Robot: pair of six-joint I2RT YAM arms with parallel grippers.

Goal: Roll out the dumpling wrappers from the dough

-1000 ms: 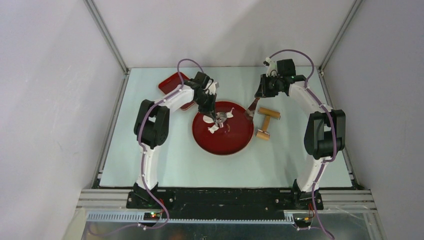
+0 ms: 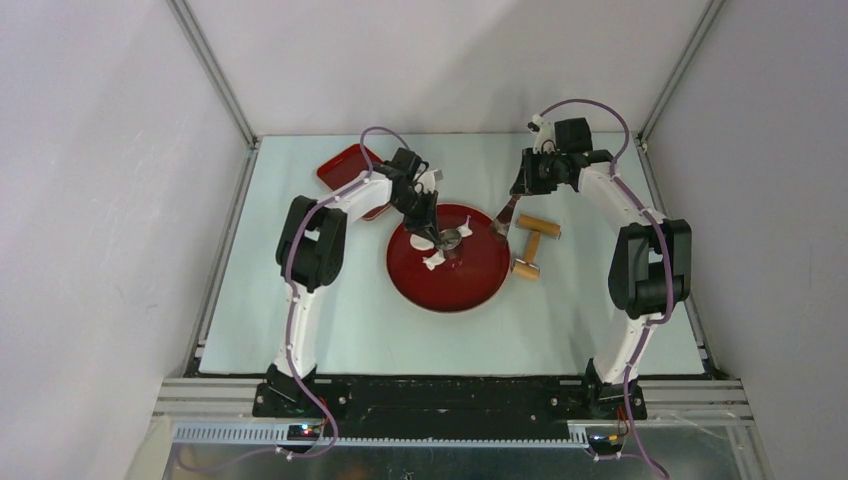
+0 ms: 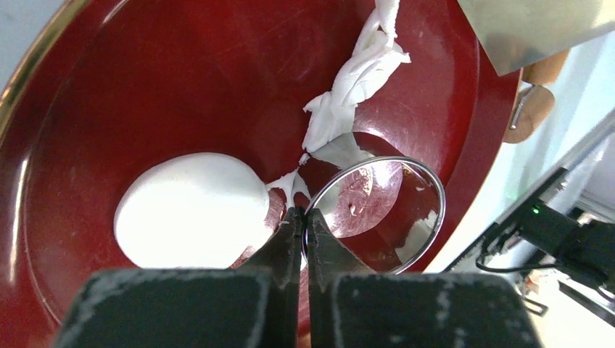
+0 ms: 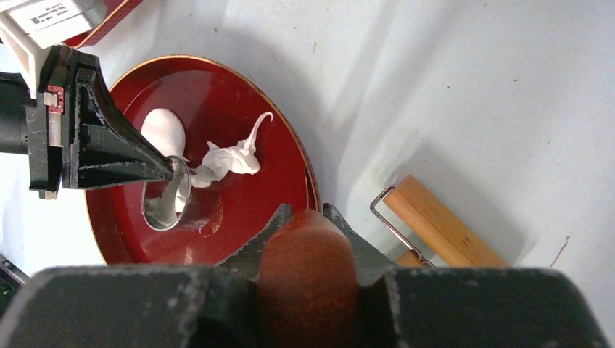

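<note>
On the red round plate lie a round white dough wrapper and torn dough scraps. My left gripper is shut at the rim of a thin metal ring cutter, which stands over the plate beside the wrapper. My right gripper is shut on the brown wooden handle of a metal scraper, whose blade hangs over the plate's right edge.
A wooden roller tool lies on the table right of the plate. A red tray sits at the back left, partly under the left arm. The front of the table is clear.
My left gripper and the ring cutter have shifted slightly toward the right and front of the plate. The right arm has not visibly moved.
</note>
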